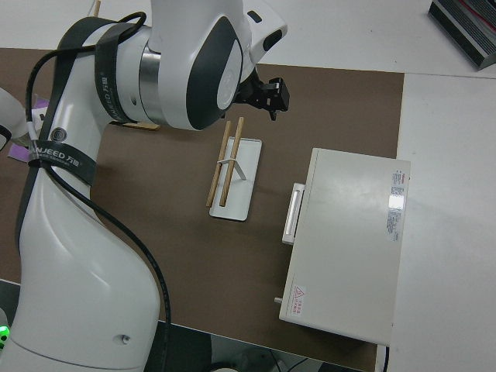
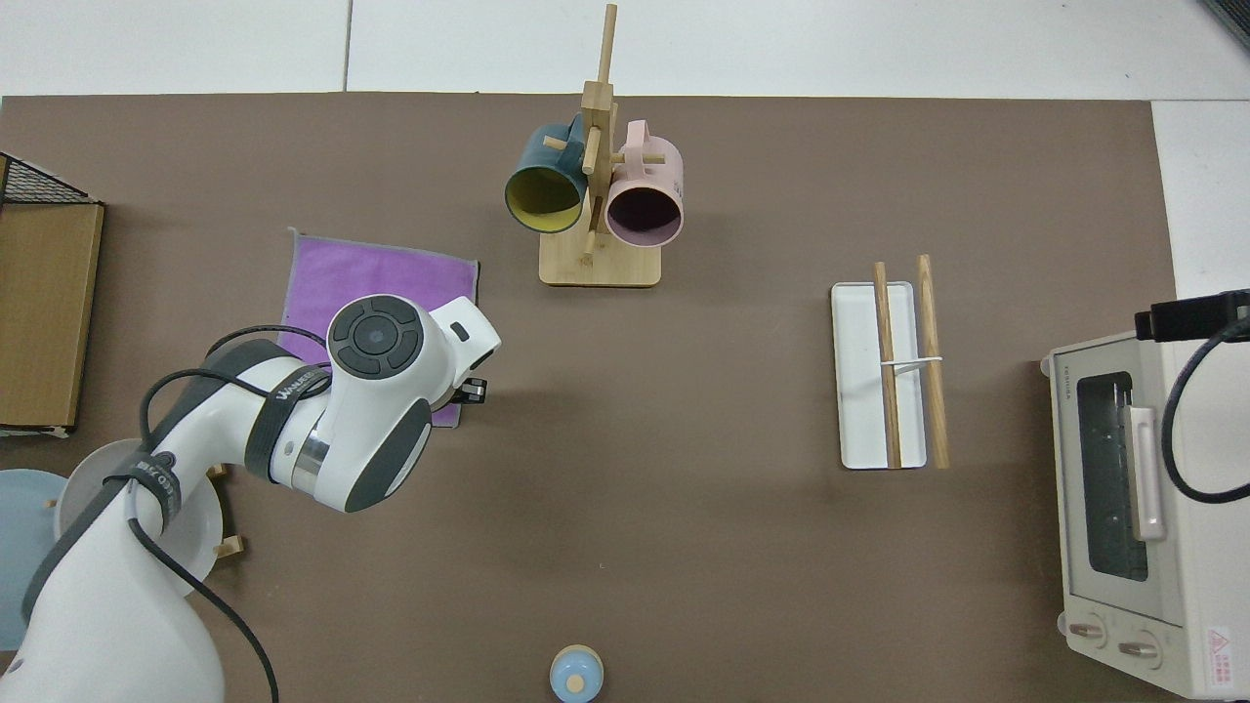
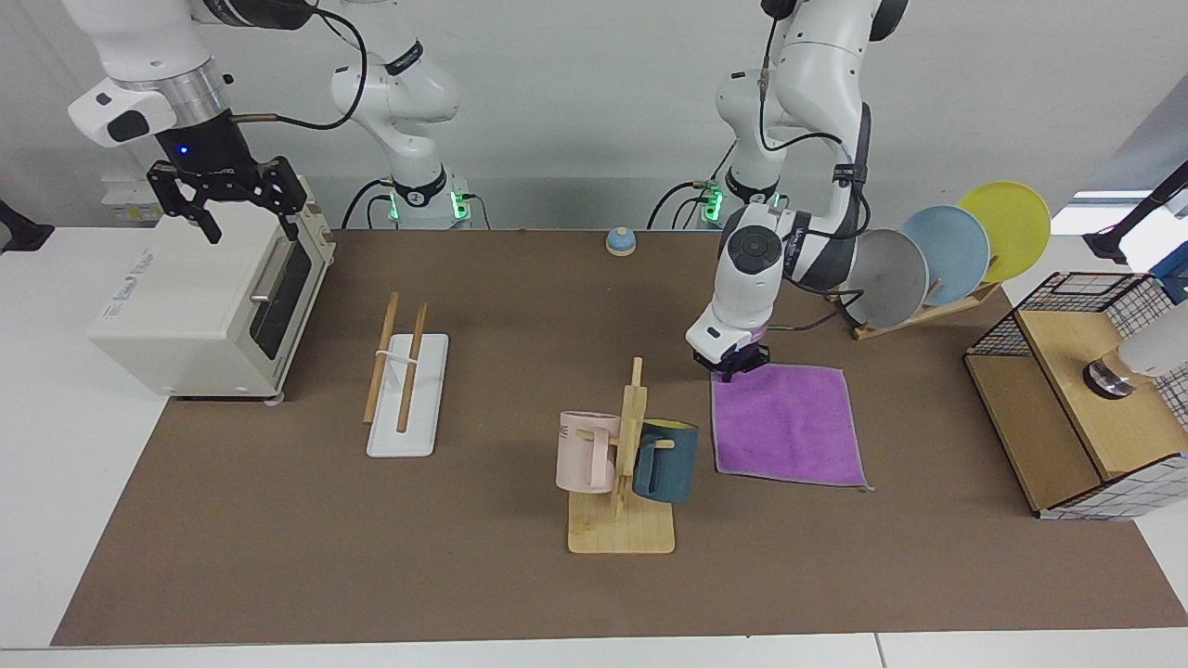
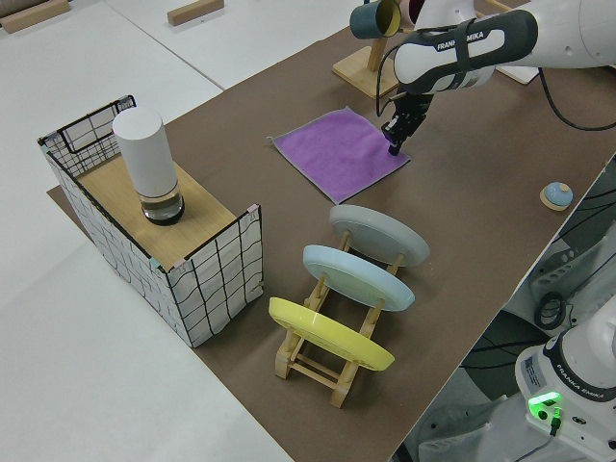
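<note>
A purple cloth (image 3: 788, 429) lies on the brown mat. One arm's dark gripper (image 3: 729, 358) is down at the cloth's edge nearest the robot bases, seen also in the right view (image 4: 404, 130); its fingers are mostly hidden, so whether it is open or shut is unclear. The other black gripper (image 3: 228, 200) hangs open over the white oven (image 3: 184, 317). A mug tree (image 3: 621, 534) holds a pink mug (image 3: 579, 456) and a teal mug (image 3: 668, 468).
A plate rack with grey (image 4: 380, 231), blue (image 4: 356, 279) and yellow (image 4: 327, 337) plates stands beside a wire-sided shelf (image 4: 202, 212). A white stand (image 2: 855, 387) with wooden rods and a small blue object (image 2: 575, 674) are on the mat. The middle is clear.
</note>
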